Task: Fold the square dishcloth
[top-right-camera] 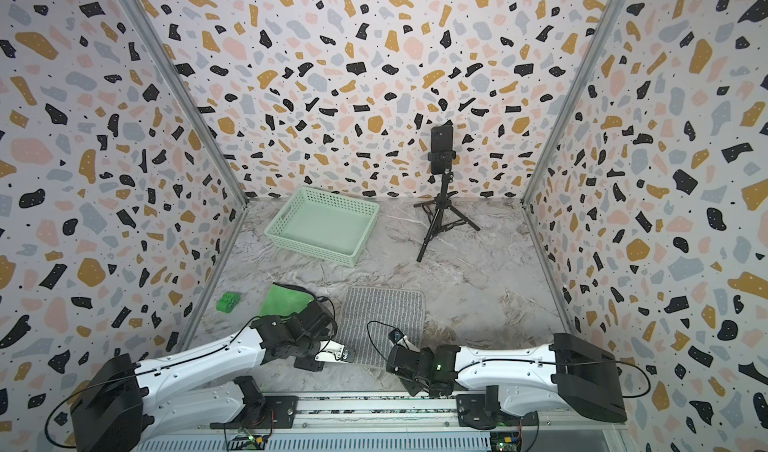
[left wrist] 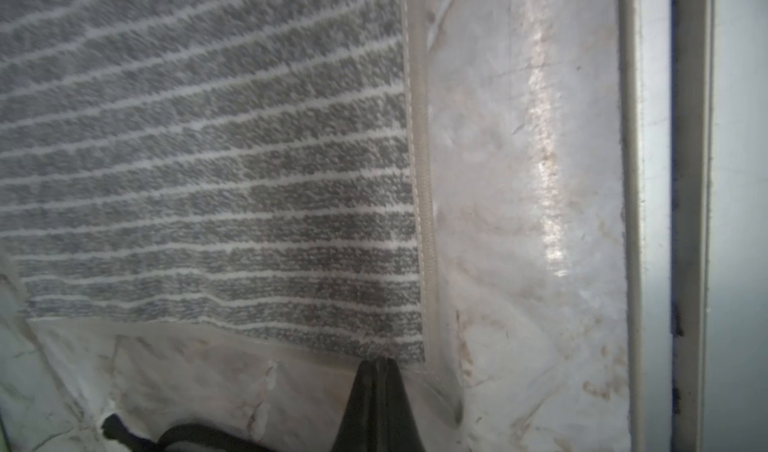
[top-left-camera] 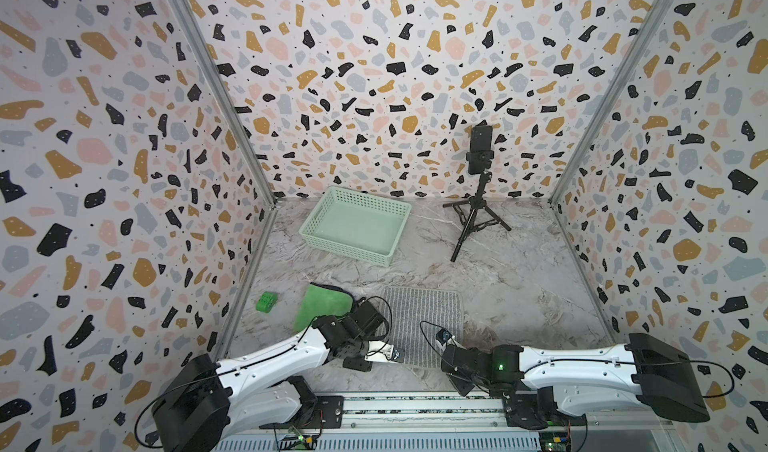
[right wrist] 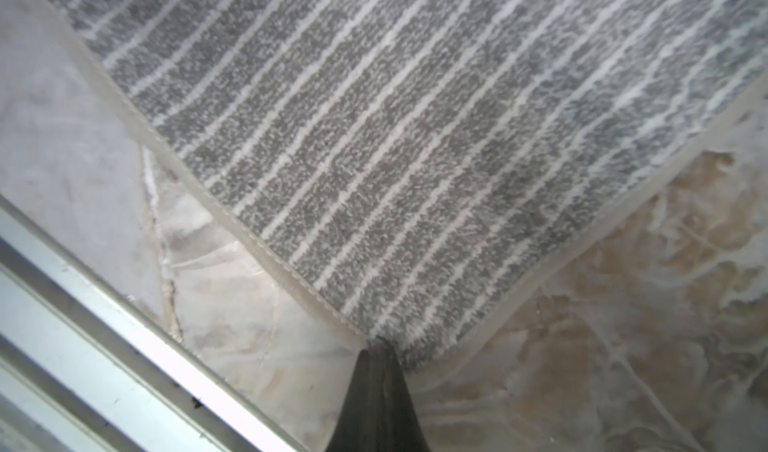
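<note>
A grey square dishcloth (top-left-camera: 420, 316) (top-right-camera: 384, 316) with white stripes and a pale hem lies flat on the marble table between my arms. In the left wrist view, my left gripper is shut, its tips at one near corner of the cloth (left wrist: 208, 164). In the right wrist view, my right gripper is also shut, tips at the other near corner of the cloth (right wrist: 432, 156). Whether any hem is between either pair of fingertips cannot be made out.
A green cloth (top-left-camera: 320, 304) lies left of the dishcloth, with a small green block (top-left-camera: 266, 301) farther left. A pale green basket (top-left-camera: 352, 220) and black tripod (top-left-camera: 476, 212) stand behind. The right of the table is clear. A metal rail (right wrist: 120, 316) runs along the front edge.
</note>
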